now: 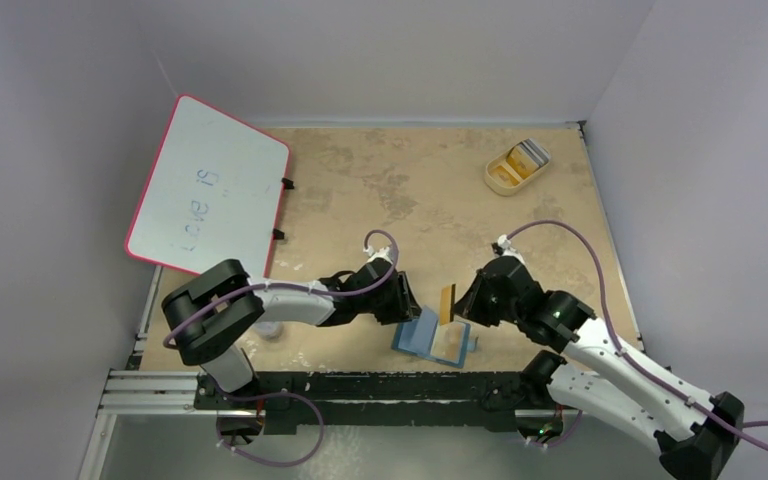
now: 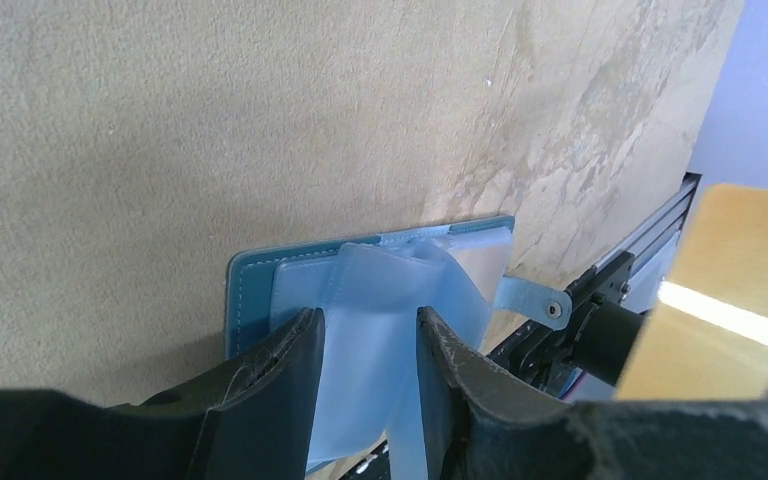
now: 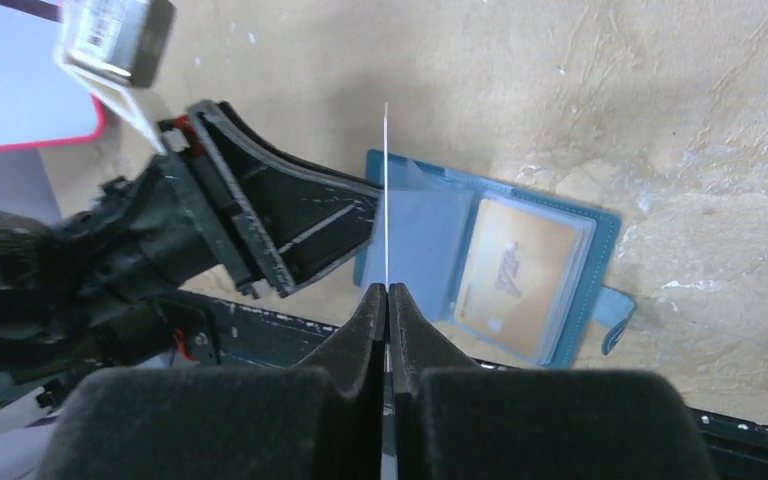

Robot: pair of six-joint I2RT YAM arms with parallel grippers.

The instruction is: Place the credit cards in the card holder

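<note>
The blue card holder (image 1: 417, 333) lies open at the front centre of the table, its clear sleeves (image 3: 425, 240) showing. My left gripper stands open at the holder's sleeves, the near fingers over the blue plastic. My right gripper is shut on a thin gold card (image 1: 447, 304), seen edge-on in the right wrist view, held above the holder to the right of the left gripper. In the left wrist view the card (image 2: 710, 310) fills the right side, blurred.
A beige tray (image 1: 500, 179) with more cards stands at the back right. A whiteboard (image 1: 205, 185) with a red rim lies at the left. The middle and back of the table are otherwise clear.
</note>
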